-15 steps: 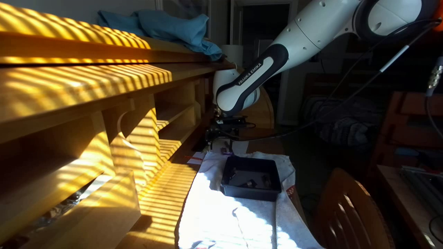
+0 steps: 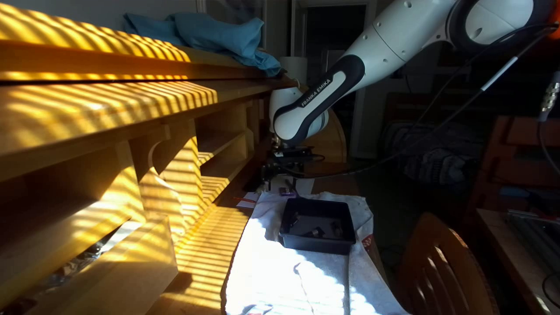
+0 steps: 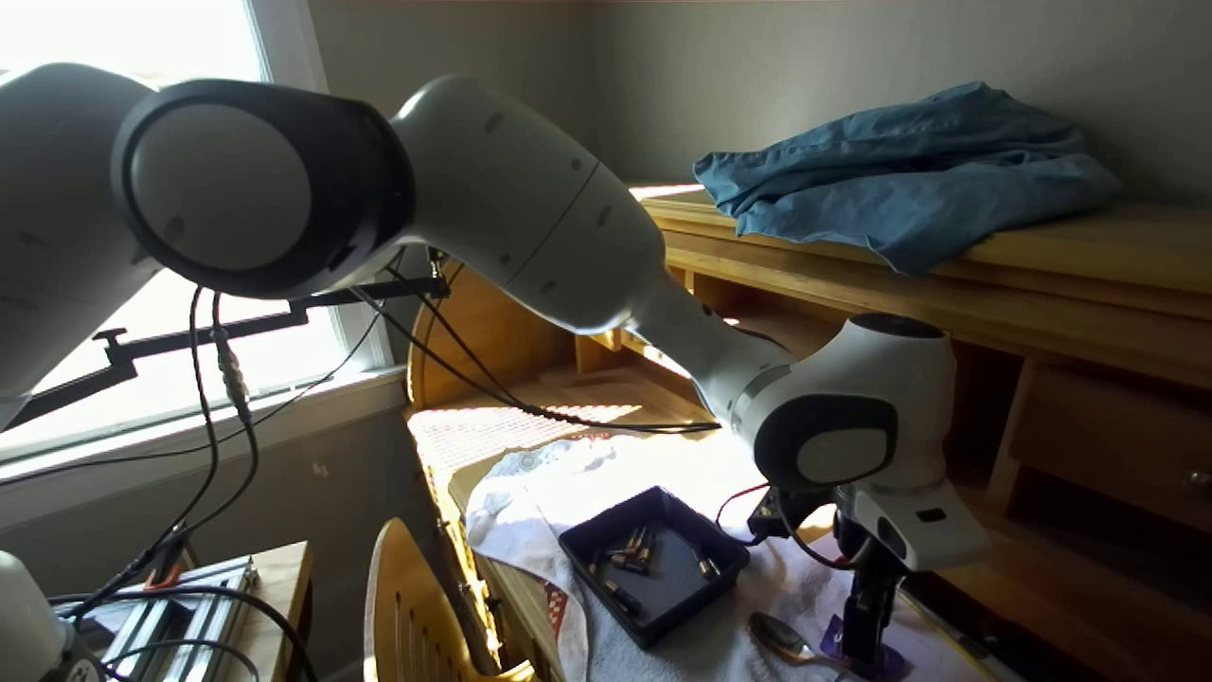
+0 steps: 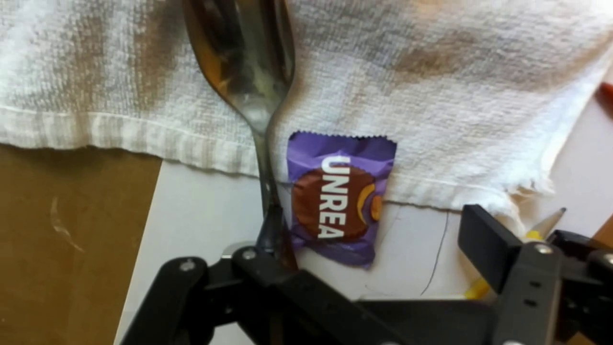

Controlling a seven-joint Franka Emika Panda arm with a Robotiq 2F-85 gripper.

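Note:
A purple candy packet (image 4: 336, 198) lies flat in the wrist view, partly on a white towel and partly on white paper. Just left of it is a metal spoon (image 4: 244, 63), its bowl on the towel and its handle running under my left finger. My gripper is open above them, one finger on each side of the packet and nothing held between. In exterior view 2 the spoon (image 3: 778, 635) and packet (image 3: 892, 661) appear beside the dark gripper fingers (image 3: 869, 608), which partly cover the packet.
A dark tray (image 3: 695, 608) holding several small metal pieces sits on the towel (image 2: 294, 273). Wooden shelves (image 2: 183, 157) line one side of the desk. A yellow-handled tool (image 4: 537, 233) lies by my right finger. Blue cloth (image 3: 909, 176) rests on the top shelf.
In exterior view 1, a dark finger that stood over the purple packet has shifted right, and the packet shows more clearly. The arm above looks unmoved.

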